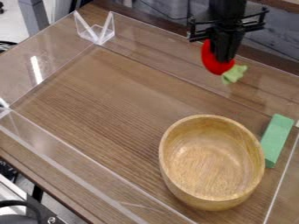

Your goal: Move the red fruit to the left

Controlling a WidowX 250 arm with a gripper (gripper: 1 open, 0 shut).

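Observation:
The red fruit point(214, 59) is at the far right of the table, held in my black gripper point(218, 45), which is shut on it. The fingers come down over its upper part and hide the top. Light green leaves or a stem point(235, 73) show just to the right of the fruit. From this angle I cannot tell whether the fruit's underside touches the wood.
A round wooden bowl point(166, 166) stands empty at the front right, with a green block point(277, 140) beside it. At the far left edge is a clear plastic holder point(96, 31). The table's point(105, 96) middle and left are bare.

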